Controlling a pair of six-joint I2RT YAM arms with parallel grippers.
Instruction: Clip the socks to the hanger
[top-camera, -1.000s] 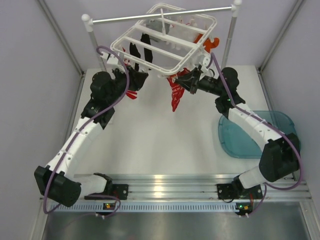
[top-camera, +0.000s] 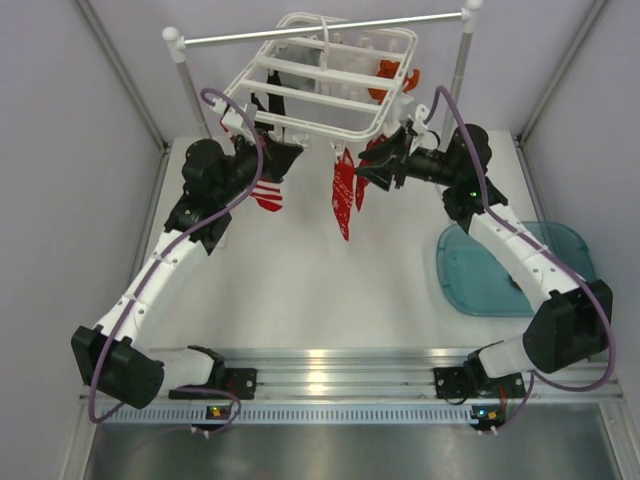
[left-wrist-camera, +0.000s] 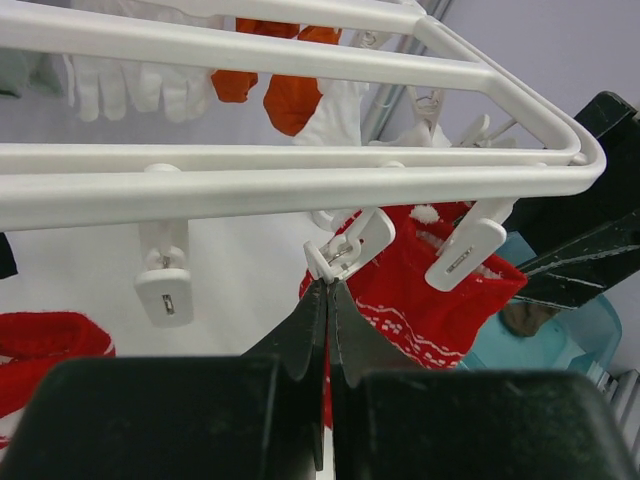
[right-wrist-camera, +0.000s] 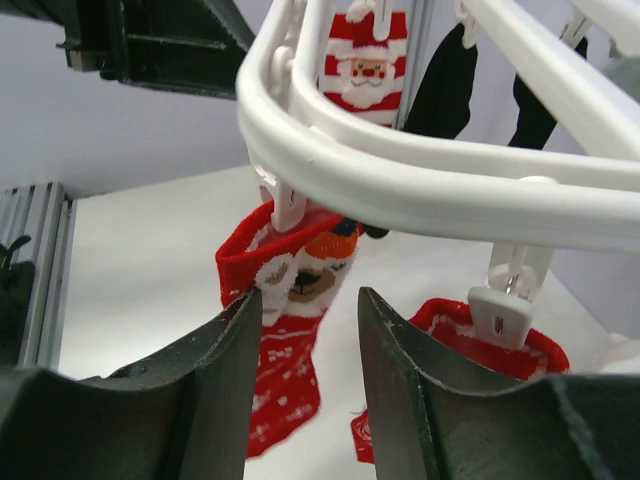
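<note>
The white hanger (top-camera: 320, 130) hangs from the rail with socks clipped on it. Red socks (top-camera: 342, 195) hang at its front right; in the right wrist view a red sock (right-wrist-camera: 285, 370) hangs from a clip (right-wrist-camera: 290, 205). My left gripper is shut at the front bar, fingertips at a tilted clip (left-wrist-camera: 350, 245), no cloth visible between them. My right gripper stands open beside the red socks, just right of them in the top view, with nothing held.
A teal tray (top-camera: 480, 290) lies at the right of the white table (top-camera: 300, 280). Orange socks (left-wrist-camera: 295, 90) and white gloves hang at the back of the hanger. The table's front middle is clear.
My right gripper has drawn back right and down from the clip and opened. The hanger has swung slightly left, and the red socks hang lower in view. The left arm shifted slightly.
</note>
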